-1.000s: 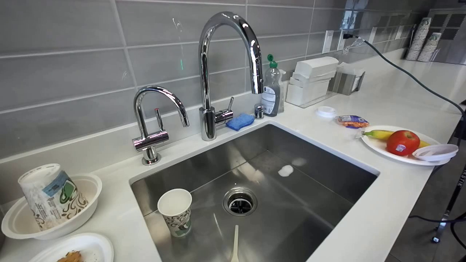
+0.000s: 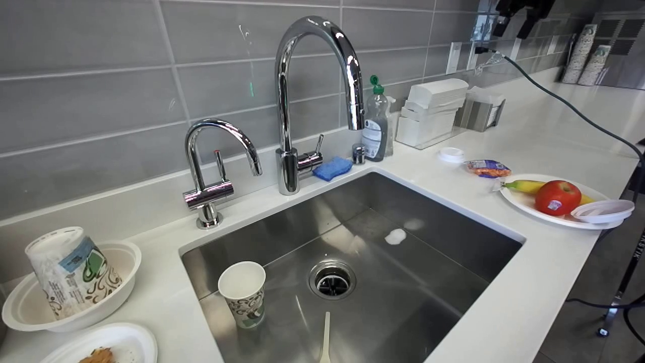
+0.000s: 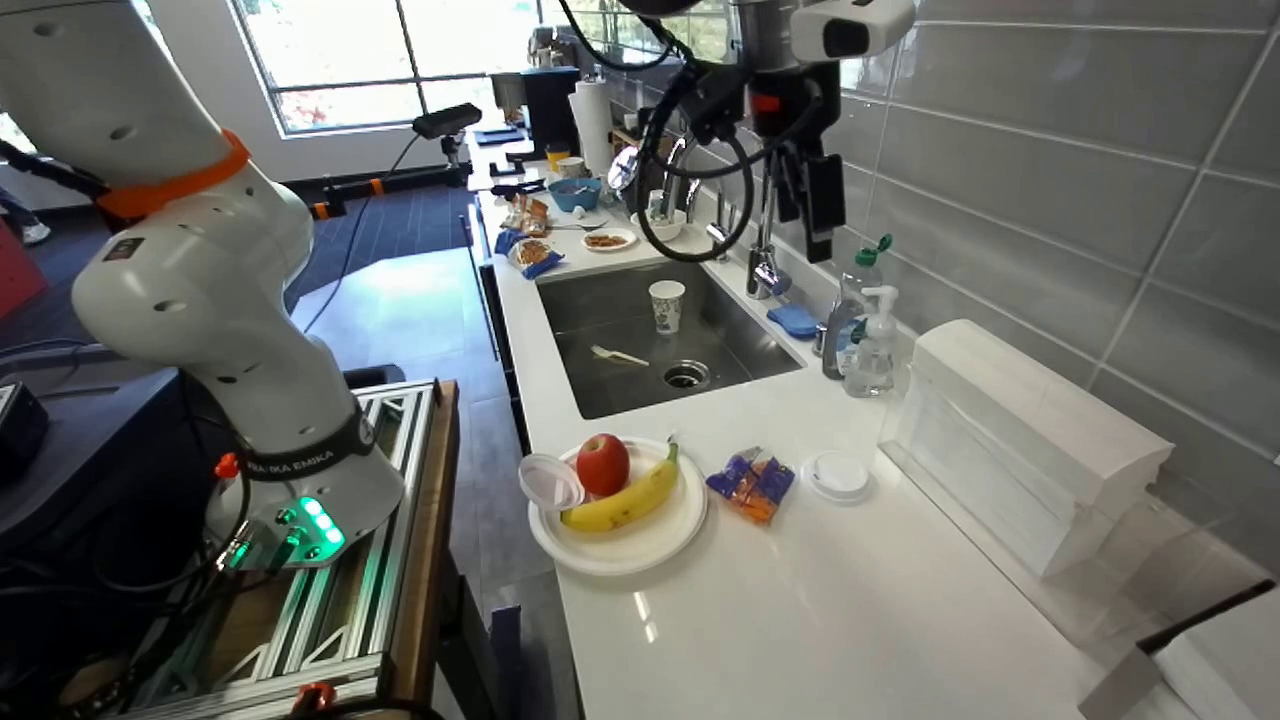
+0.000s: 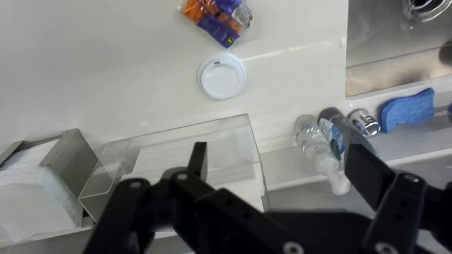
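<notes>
My gripper is open, its black fingers (image 4: pixel 367 174) wide apart with nothing held between them. It hangs high above the counter's back edge, over the paper towel holder and soap bottles, and in exterior view 2 it appears at the top. Inside the steel sink (image 2: pixel 411 290) a paper cup (image 2: pixel 243 293) stands upright near a pale utensil (image 2: pixel 326 339) and the drain. A blue sponge (image 2: pixel 332 168) lies behind the sink, beside the tall faucet. On the right counter are a white lid (image 4: pixel 222 77), a carrot bag (image 4: pixel 218 19) and a plate with apple (image 3: pixel 602 464) and banana (image 3: pixel 624 494).
A dish soap bottle (image 2: pixel 376 124) and a clear pump bottle (image 3: pixel 873 348) stand by the wall, next to the paper towel holder (image 3: pixel 1020 432). Two faucets rise behind the sink. Left of it sits a bowl (image 2: pixel 124 275) with stacked cups. The near right counter is clear.
My gripper has come into sight at the top right of exterior view 1, where it was absent before. The objects on the counter and in the sink have stayed put.
</notes>
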